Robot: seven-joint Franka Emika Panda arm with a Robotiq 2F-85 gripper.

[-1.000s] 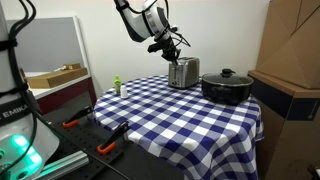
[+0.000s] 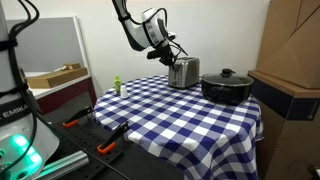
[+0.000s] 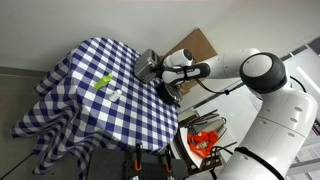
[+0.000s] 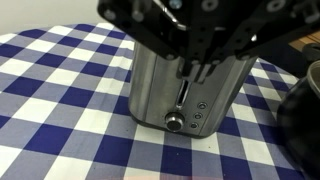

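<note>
A silver toaster (image 2: 185, 75) stands upright at the back of the table, beside a black pot. The wrist view shows the toaster's front (image 4: 150, 95) close up, with a dark vertical lever slot (image 4: 183, 92), a round knob (image 4: 174, 122) and several small buttons. My gripper is shut right before the upper front, near the top of the slot, and nothing shows between its fingers. Whether it touches the lever is hidden. From outside, the gripper (image 2: 174, 62) appears at the toaster's near upper side.
A lidded black pot (image 2: 226, 90) sits close to the toaster's right. A green bottle (image 3: 104, 80) and a small white item (image 3: 115, 96) stand farther off on the checkered tablecloth (image 2: 180, 120). Most of the cloth is bare.
My arm and gripper have come down a little at the toaster's front over the last second. The toaster, pot and small items look unmoved.
</note>
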